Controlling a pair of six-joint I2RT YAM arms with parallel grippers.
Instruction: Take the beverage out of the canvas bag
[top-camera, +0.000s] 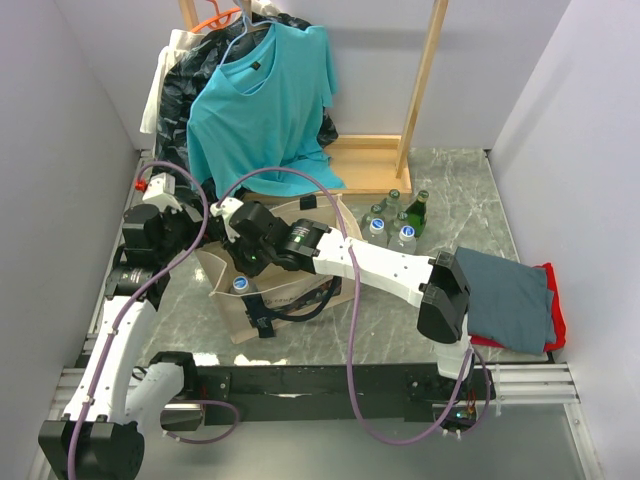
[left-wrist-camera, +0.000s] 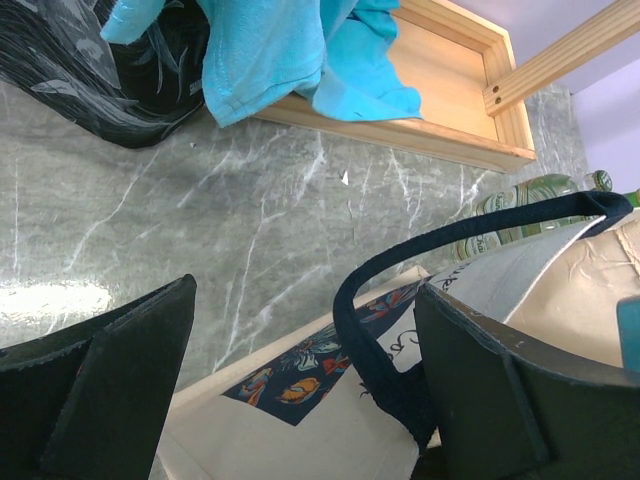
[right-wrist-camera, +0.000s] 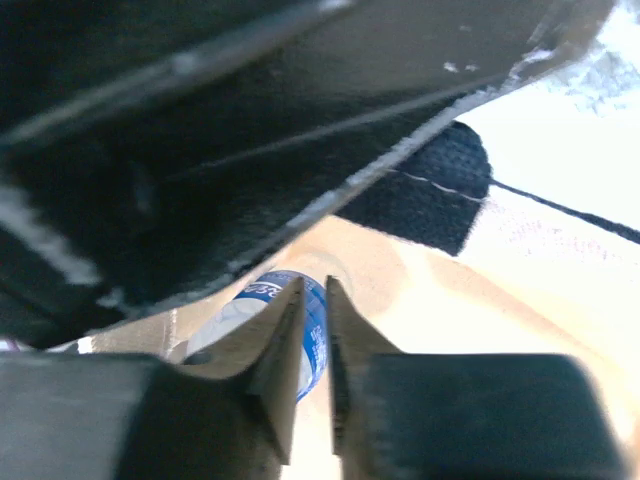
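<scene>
The canvas bag (top-camera: 235, 310) stands mid-table with a bottle (top-camera: 242, 285) inside at its front left. My right gripper is down in the bag; in the right wrist view its blurred fingers are close together in front of a bottle with a blue label (right-wrist-camera: 264, 290), and whether anything is between them is unclear. My left gripper is over the bag's left side, its fingers apart; the dark strap (left-wrist-camera: 380, 260) crosses near the right finger, and whether it is held I cannot tell.
Several bottles (top-camera: 405, 240) stand right of the bag. Folded grey and red cloths (top-camera: 500, 295) lie at the right. A wooden clothes rack (top-camera: 365, 160) with a teal shirt (top-camera: 260, 110) is at the back. Bare marble shows at the front.
</scene>
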